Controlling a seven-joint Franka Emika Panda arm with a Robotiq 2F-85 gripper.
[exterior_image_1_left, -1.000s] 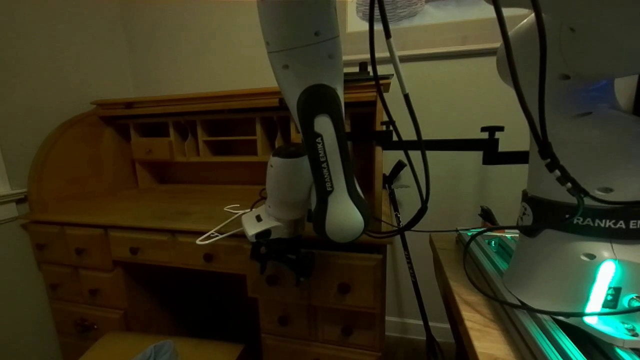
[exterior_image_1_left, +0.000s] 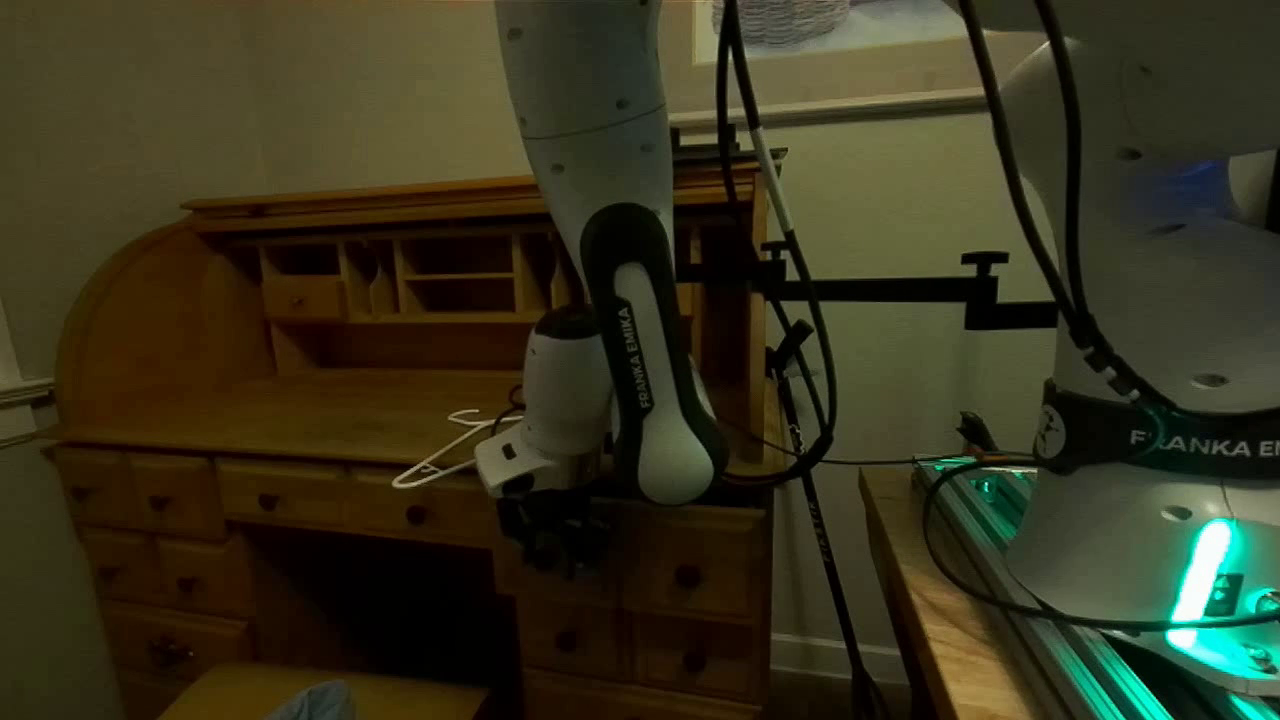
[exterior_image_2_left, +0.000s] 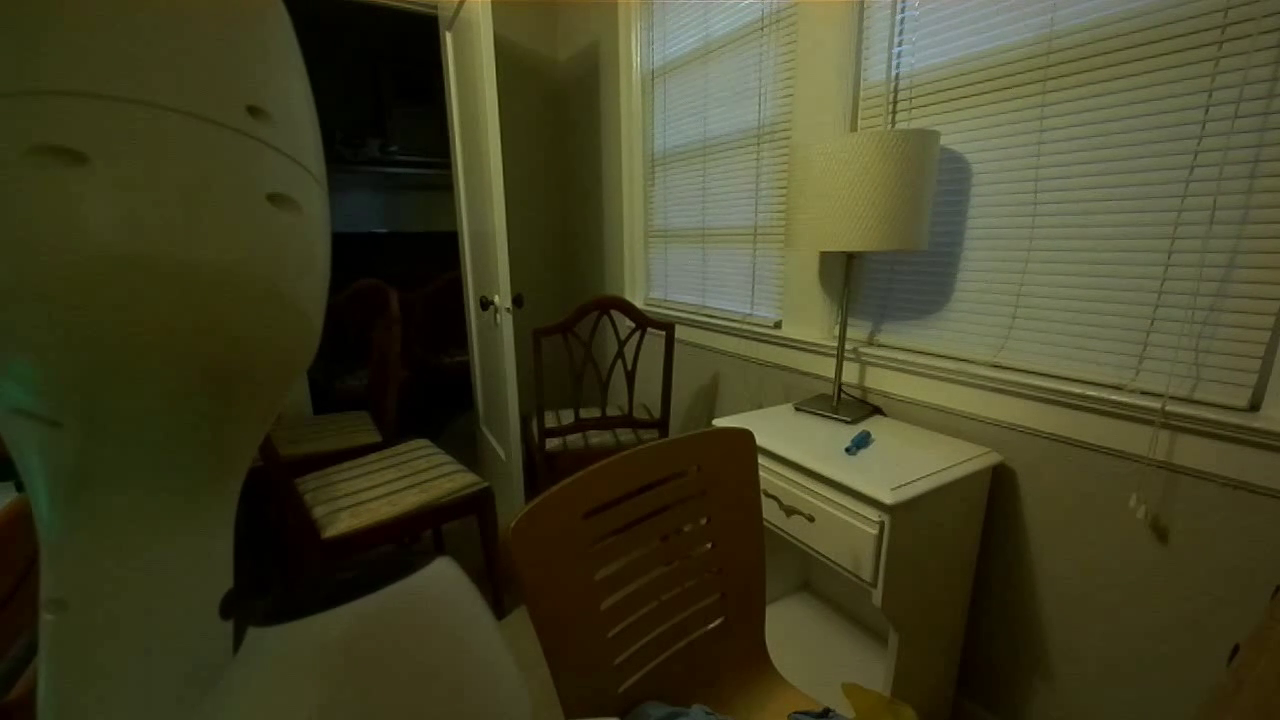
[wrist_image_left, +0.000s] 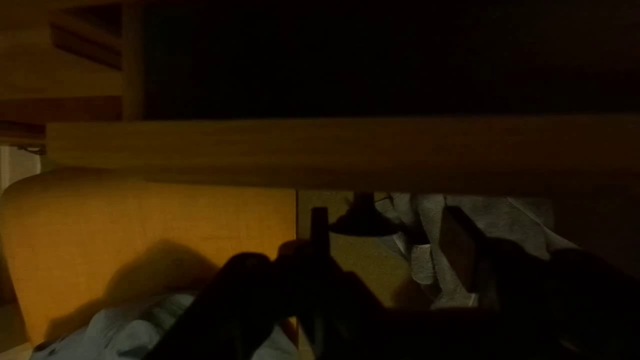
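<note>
My gripper (exterior_image_1_left: 558, 558) hangs in front of the right-hand drawers of the wooden roll-top desk (exterior_image_1_left: 396, 414) in exterior view 1. In the dim wrist view, a dark round knob (wrist_image_left: 363, 222) juts from a wooden drawer front (wrist_image_left: 336, 153). The gripper has one finger (wrist_image_left: 319, 231) just left of the knob and the other finger (wrist_image_left: 460, 249) farther right, with a visible gap between them. Whether either finger touches the knob cannot be told. Above the wooden strip the view is too dark to read.
A white hanger (exterior_image_1_left: 446, 456) overhangs the desk's front edge. Below in the wrist view are a wooden chair (wrist_image_left: 150, 222) and grey cloth (wrist_image_left: 441, 240). Black cables (exterior_image_1_left: 822, 396) hang beside the arm. Exterior view 2 shows a white nightstand (exterior_image_2_left: 912, 462), away from the gripper.
The arm has moved slightly left and down in exterior view 1, bringing the gripper lower before the drawers. The hanger and desk look unmoved.
</note>
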